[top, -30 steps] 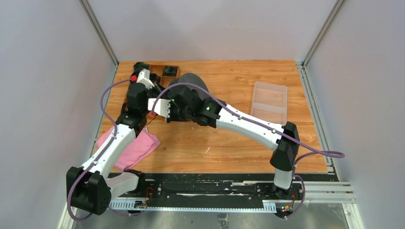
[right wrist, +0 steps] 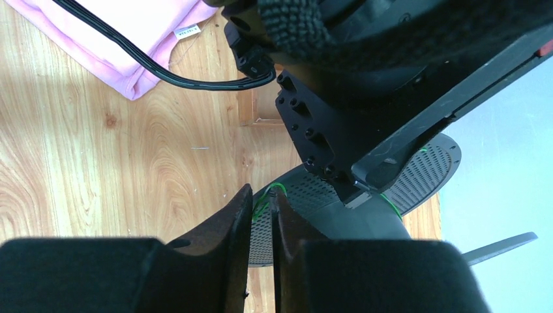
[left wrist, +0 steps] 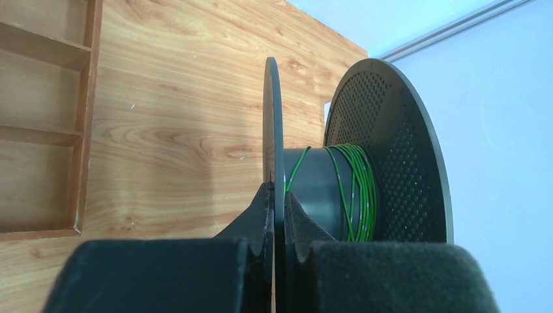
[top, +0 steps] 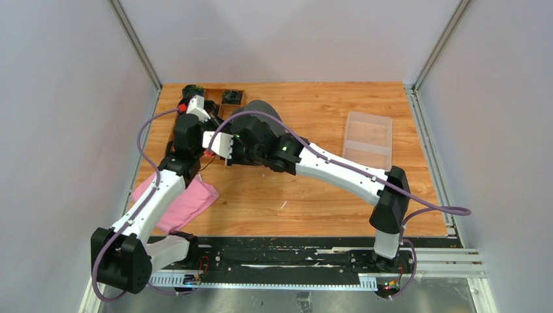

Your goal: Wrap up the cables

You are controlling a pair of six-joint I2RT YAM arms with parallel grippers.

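A dark grey spool (left wrist: 313,176) with perforated flanges carries several turns of green cable (left wrist: 365,189), bunched near its far flange. In the left wrist view, my left gripper is shut on the near flange, which stands edge-on between the fingers. My right gripper is slightly open over a flange of the same spool, with a narrow gap between its fingertips. A loop of green cable (right wrist: 278,185) bends around by these fingertips; whether it is pinched is unclear. From above, the arms hide most of the spool (top: 265,109).
A wooden compartment box (left wrist: 83,124) lies near the left gripper. At the front left is a folded pink cloth (top: 189,203), and on the right a clear plastic container (top: 368,137). The table's middle is bare. Both arms' wrists sit very close together.
Hardly anything differs in the top view. The right wrist has shifted very slightly to the right; the left arm looks still.
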